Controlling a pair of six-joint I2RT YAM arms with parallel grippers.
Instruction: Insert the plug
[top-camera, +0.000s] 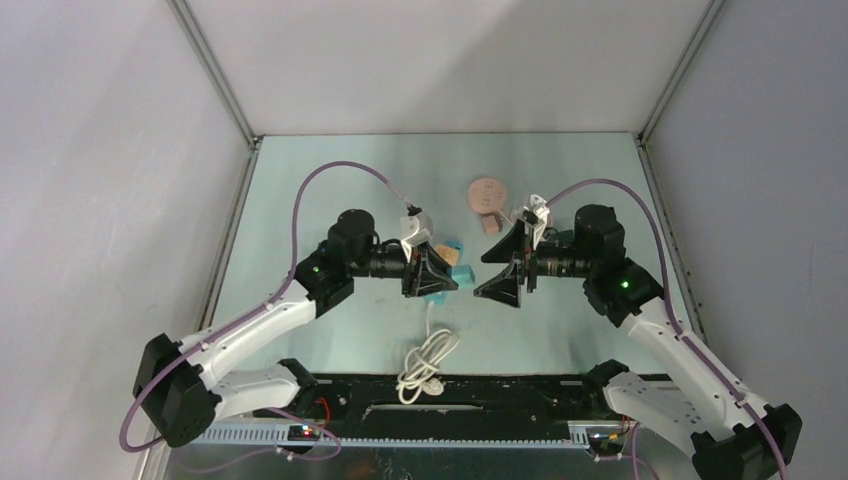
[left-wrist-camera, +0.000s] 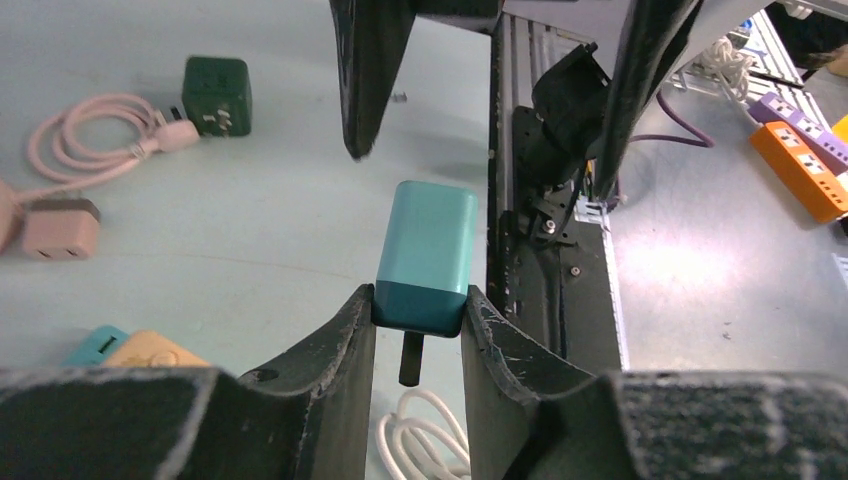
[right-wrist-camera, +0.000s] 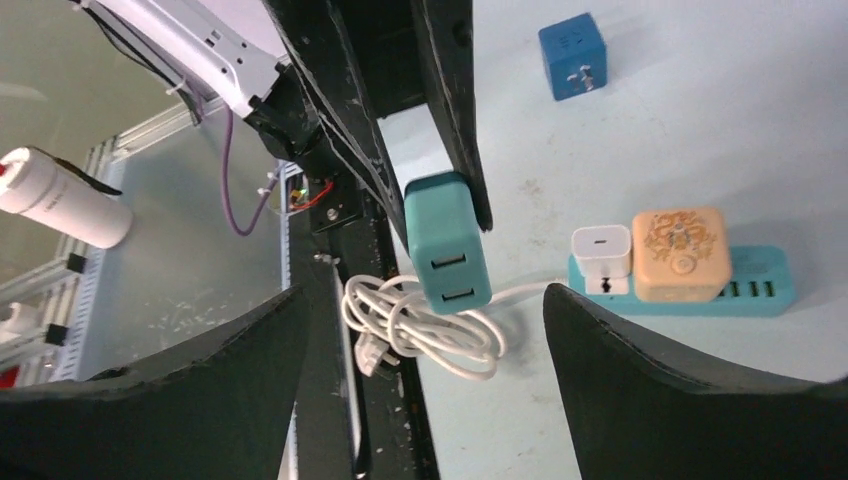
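Observation:
A teal plug is held in the air in my left gripper, shut on it; in the right wrist view its slotted end (right-wrist-camera: 452, 275) faces my right gripper. The right gripper stands open, just right of the plug in the top view, nothing between its fingers. On the table below lies a teal power strip (right-wrist-camera: 760, 285) carrying a peach adapter (right-wrist-camera: 680, 255) and a small white one (right-wrist-camera: 601, 250).
A coiled white cable (top-camera: 428, 365) lies at the front. Behind are a pink round socket (top-camera: 487, 195), a pink adapter (left-wrist-camera: 62, 232) and a green cube (left-wrist-camera: 217, 97). A blue cube (right-wrist-camera: 573, 57) also shows.

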